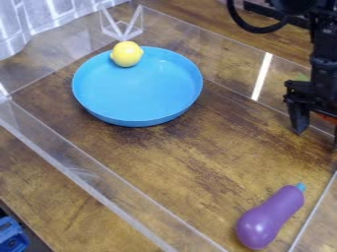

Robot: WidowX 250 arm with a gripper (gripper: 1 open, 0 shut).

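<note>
My black gripper (313,103) is at the right edge, low near the board, its fingers open, partly cut off by the frame. A red and green object (326,118) is mostly hidden behind it. A blue plate (136,87) lies at the upper left, with a yellow lemon (126,54) on its back edge. A purple toy eggplant (271,216) lies at the lower right, well in front of the gripper.
Clear plastic walls (66,167) border the wooden board (158,177). The middle and lower left of the board are bare. A blue object (11,236) shows at the lower left corner, outside the wall.
</note>
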